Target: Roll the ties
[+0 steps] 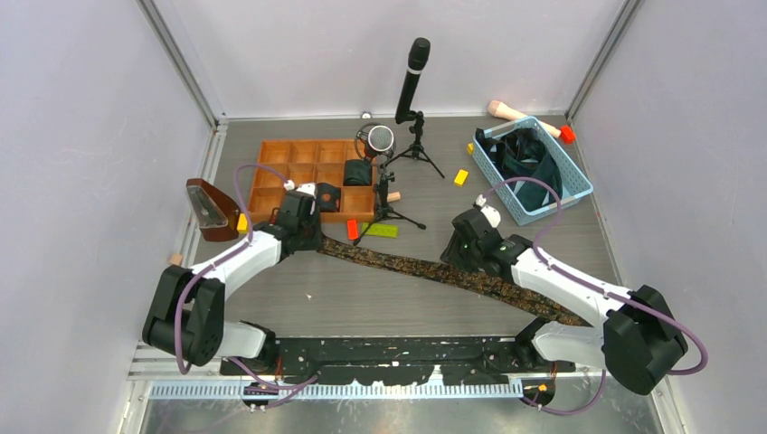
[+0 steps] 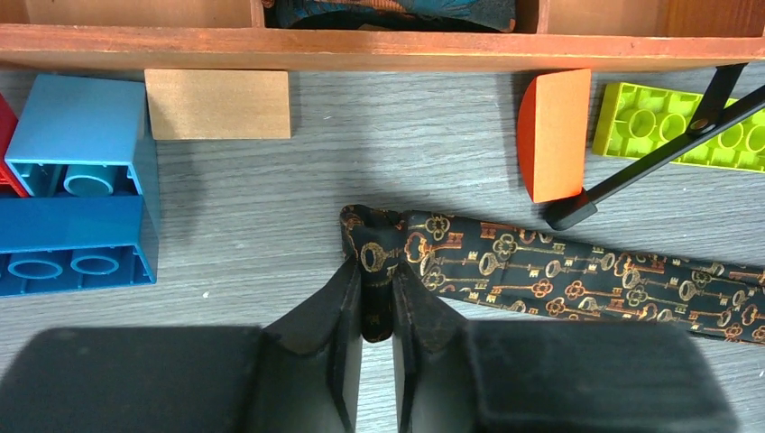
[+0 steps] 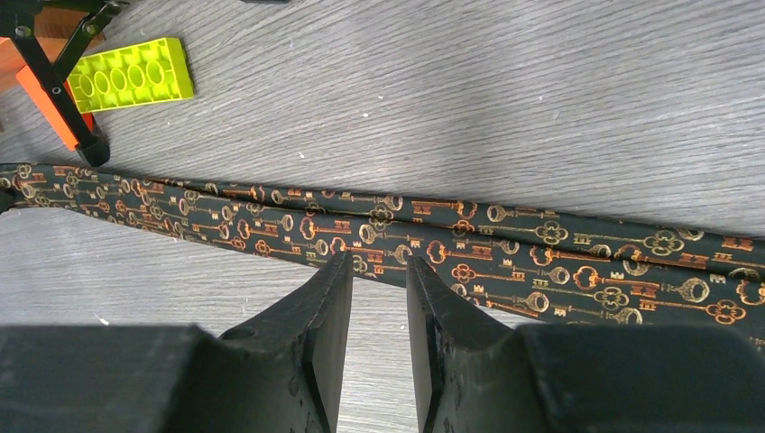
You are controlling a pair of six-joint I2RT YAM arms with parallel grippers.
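A long dark tie (image 1: 389,262) with a gold key pattern (image 3: 505,271) lies stretched across the table, running diagonally toward the front right. Its left end is folded up into an upright bunch (image 2: 372,230), with the fingertips of my left gripper around it, part open or closing; whether they grip it I cannot tell. My right gripper hovers over the middle-right stretch of the tie, fingers apart with nothing between them.
The wooden compartment box (image 1: 289,154) holds rolled ties at the back left. Blocks (image 2: 81,135) and tripod legs (image 3: 54,81) sit close behind the tie. A blue basket (image 1: 570,190) stands back right. The front table area is clear.
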